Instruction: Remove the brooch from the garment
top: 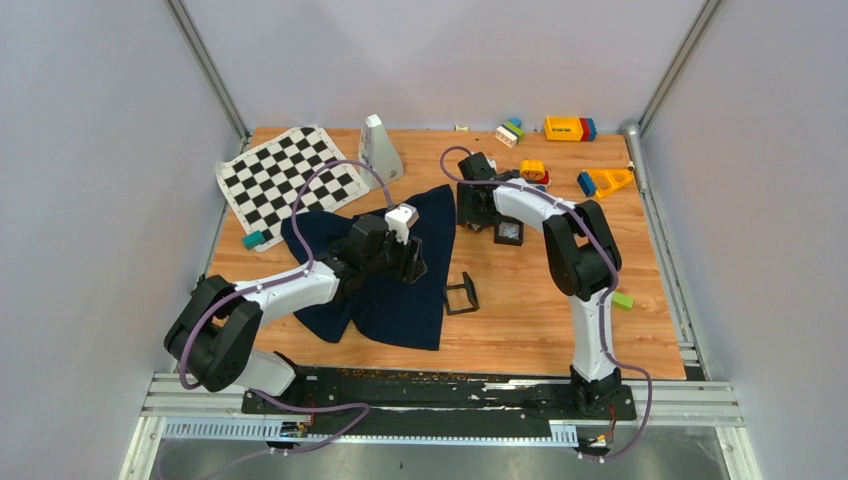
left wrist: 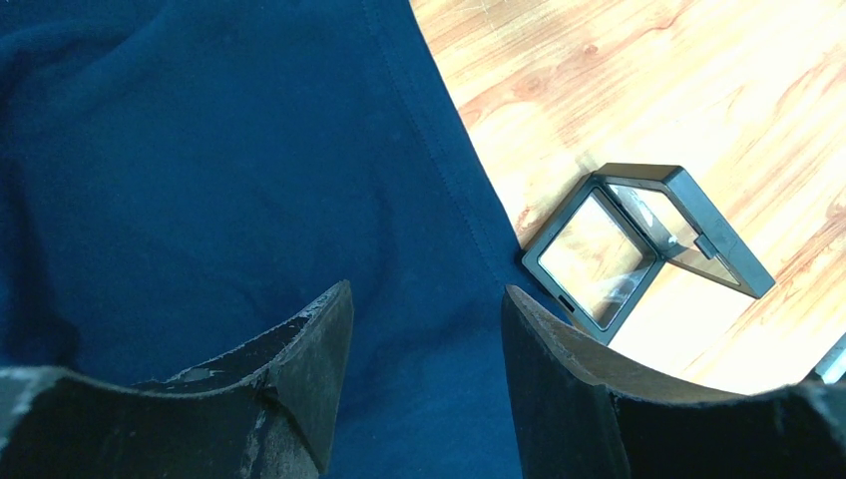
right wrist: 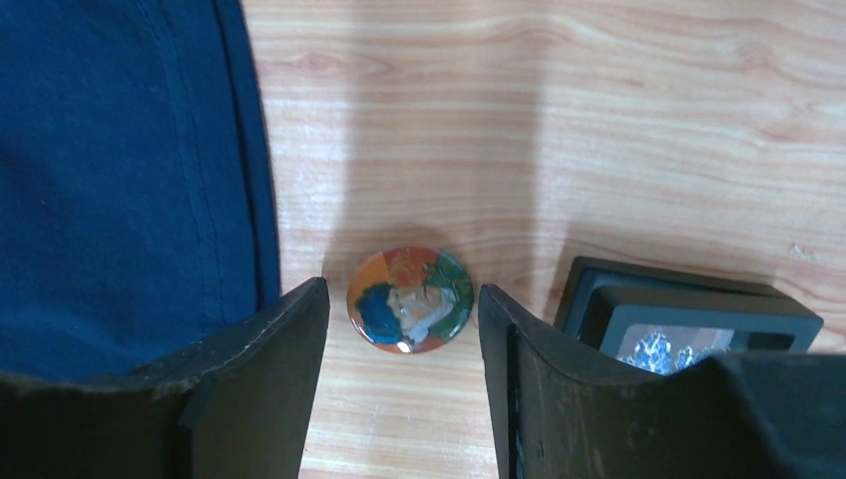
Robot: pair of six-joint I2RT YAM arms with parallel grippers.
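A round brooch (right wrist: 410, 299) with a multicoloured face lies on the bare wood, just off the edge of the dark blue garment (right wrist: 110, 190). My right gripper is over it, open, with a fingertip on either side; a gap shows at the left finger (right wrist: 284, 364), while the right one is very close. From above, the right gripper (top: 474, 222) mostly covers the brooch. My left gripper stands open over the garment (left wrist: 259, 180), with nothing between its fingers.
A small dark case (top: 509, 232) is right of the brooch. An open clear-windowed box (left wrist: 599, 254) touches the garment's edge. A checkered board (top: 290, 180) and white stand (top: 378, 150) lie at back left; toy bricks (top: 563, 128) at back right. The front right is mostly clear.
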